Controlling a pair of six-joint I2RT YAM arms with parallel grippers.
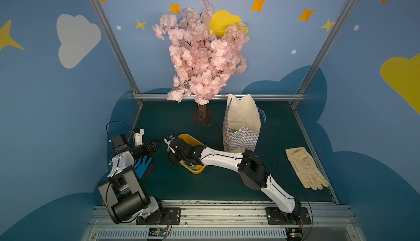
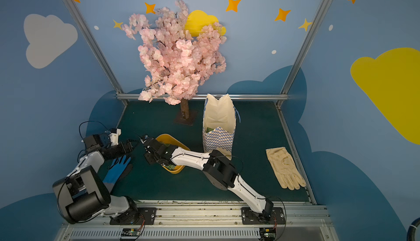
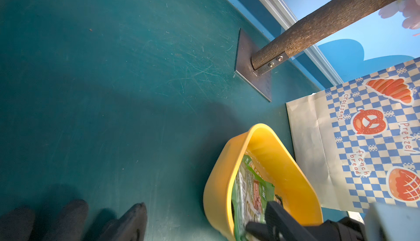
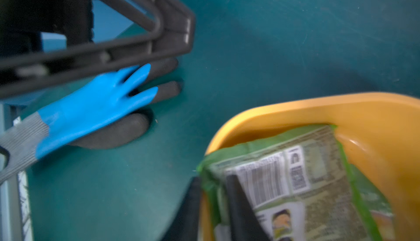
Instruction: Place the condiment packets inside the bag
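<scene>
A yellow tub point(image 3: 301, 184) holds green condiment packets point(image 4: 280, 171). My right gripper is over the tub's left end, fingertips at the corner of the top packet; whether they grip it is unclear in the blurred right wrist view. My left gripper point(image 1: 156, 144) hangs just left of the tub above the blue glove, its fingers apart with nothing seen between them. The checked paper bag point(image 1: 240, 136) stands upright and open behind and right of the tub, with something green just visible inside.
A blossom tree on a metal base point(image 1: 196, 120) stands at the back. A blue glove point(image 4: 96, 105) lies at the left, a beige glove point(image 1: 306, 168) at the right. Green table surface is free around the back left and front middle.
</scene>
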